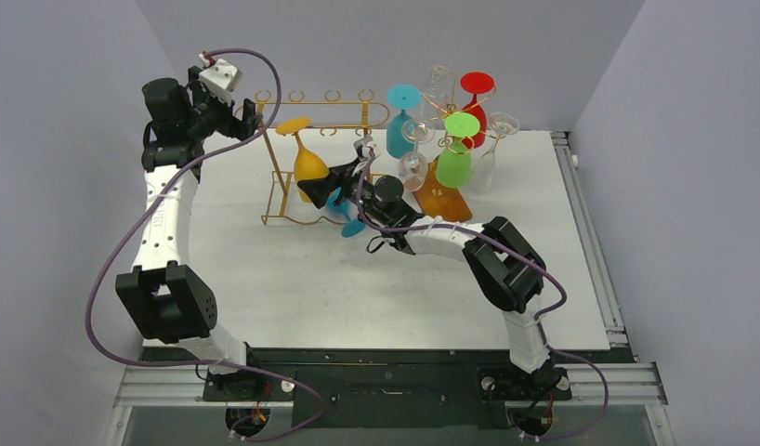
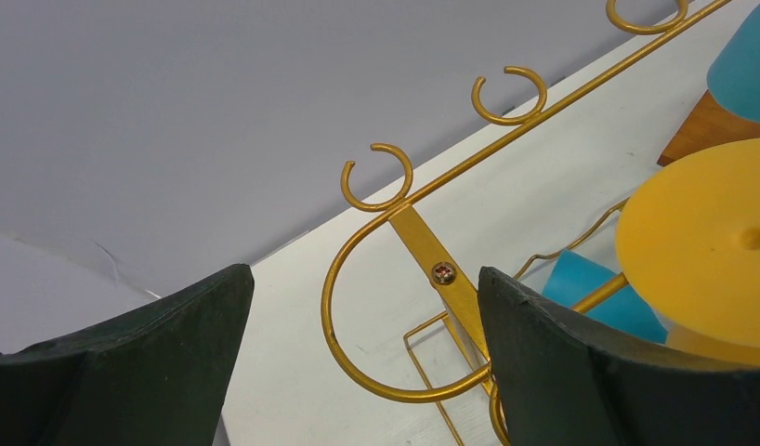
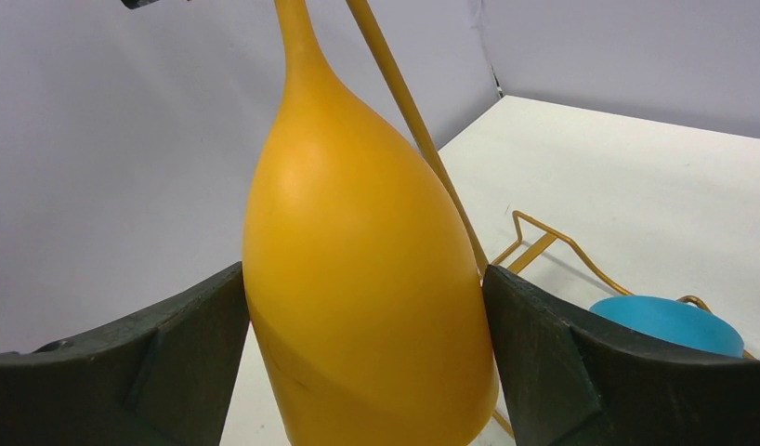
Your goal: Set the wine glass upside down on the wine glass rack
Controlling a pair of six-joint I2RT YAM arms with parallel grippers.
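Note:
A yellow wine glass (image 1: pixel 308 165) hangs upside down at the front rail of the gold rack (image 1: pixel 321 127), its foot up and its bowl down, slightly tilted. My right gripper (image 1: pixel 317 191) is at the bowl; in the right wrist view the yellow bowl (image 3: pixel 367 242) fills the space between its open fingers. At the rack's left end, my left gripper (image 1: pixel 247 118) stands with fingers apart and nothing between them. The left wrist view shows the yellow foot (image 2: pixel 701 269) right of the fingers, beyond the rack's curved end (image 2: pixel 332 321).
A blue glass (image 1: pixel 351 221) lies tilted low at the rack, partly hidden by my right gripper. On the right, a second rack (image 1: pixel 455 110) carries several upside-down glasses over a wooden base (image 1: pixel 441 197). The front of the white table (image 1: pixel 358 297) is clear.

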